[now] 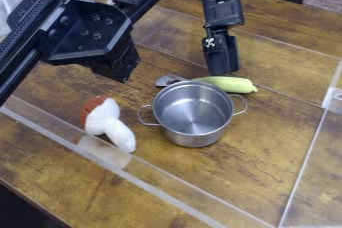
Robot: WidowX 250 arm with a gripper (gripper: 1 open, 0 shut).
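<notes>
The black robot arm reaches in from the top left, and its gripper (219, 60) hangs open above the wooden table, just behind a pale yellow-green corn-like vegetable (229, 83). A steel pot (194, 124) with two wire handles sits in the middle, in front of the vegetable. A small grey metal object (168, 81) lies at the pot's back left. Left of the pot lies a white object with a red-orange part (110, 125), possibly a toy; its exact kind is unclear.
The table (254, 187) is clear to the right and at the front. Clear tape strips cross its left and right parts. A white brick wall shows at the top left corner.
</notes>
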